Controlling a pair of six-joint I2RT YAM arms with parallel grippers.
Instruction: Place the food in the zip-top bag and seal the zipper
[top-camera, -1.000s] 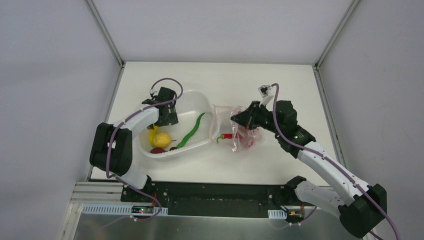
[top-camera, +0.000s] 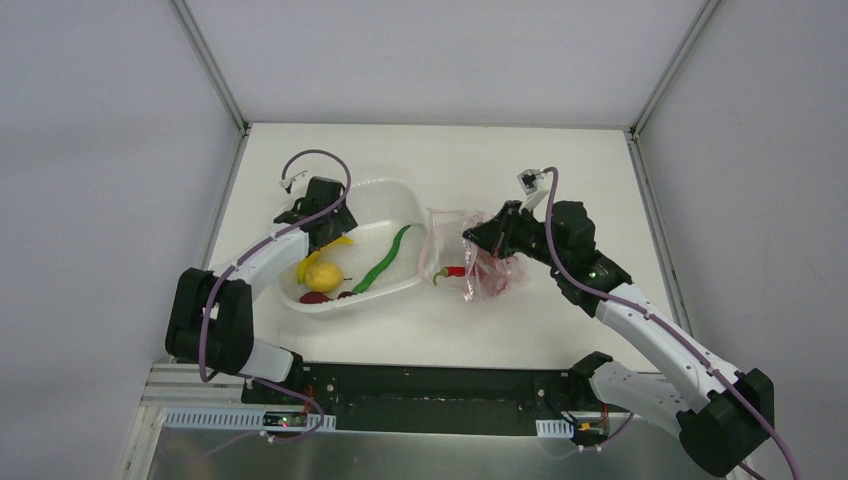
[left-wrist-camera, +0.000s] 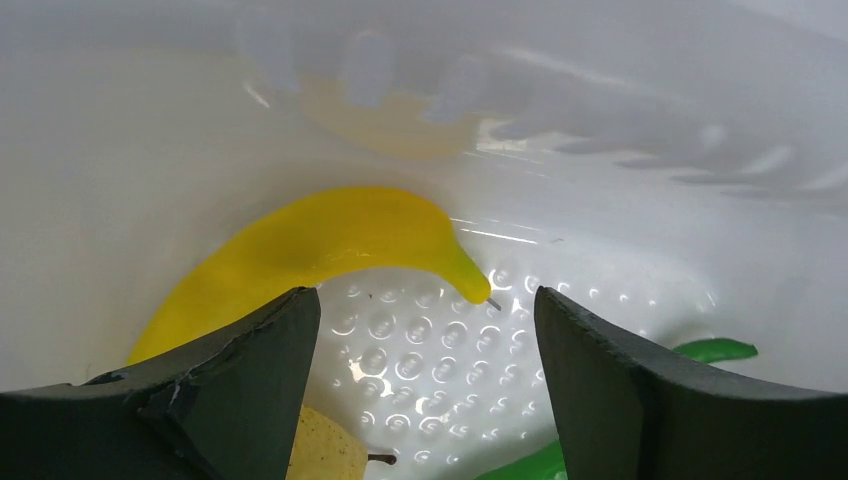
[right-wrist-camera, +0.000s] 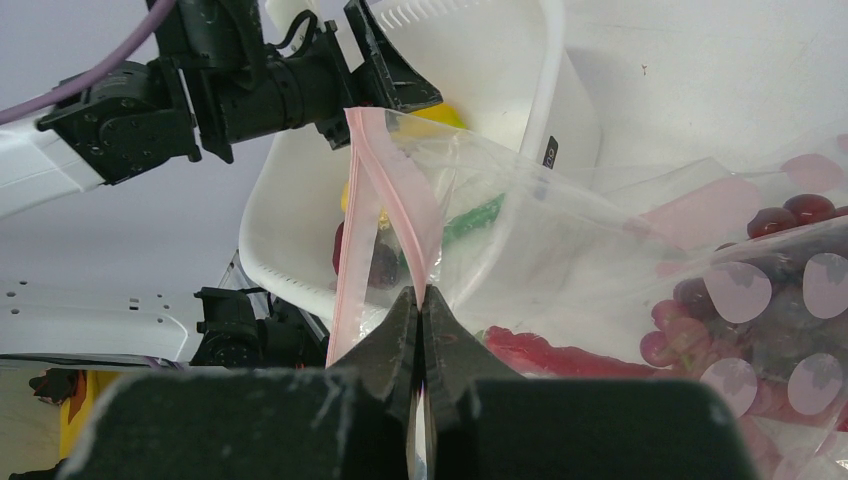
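Observation:
My left gripper stands open inside the white basket, its fingers (left-wrist-camera: 240, 385) apart with nothing held. Ahead of them a yellow banana (left-wrist-camera: 330, 235) rests against the basket wall, its stem end lying between the fingertips in view. A yellow pear (left-wrist-camera: 325, 450) and a green pepper (top-camera: 385, 262) are also in the basket. My right gripper is shut on the pink-edged mouth of the clear zip bag (right-wrist-camera: 560, 240). Through the film show a red pepper (right-wrist-camera: 560, 355) and dark red grapes (right-wrist-camera: 790, 300). The bag's mouth gapes toward the basket.
The white basket (top-camera: 408, 200) sits left of the bag, its rim close to the bag's mouth. Dark red food (top-camera: 314, 298) lies at the basket's front end. White table (top-camera: 400, 340) is bare in front and behind. Side walls bound the table.
The right gripper keeps its hold on the bag.

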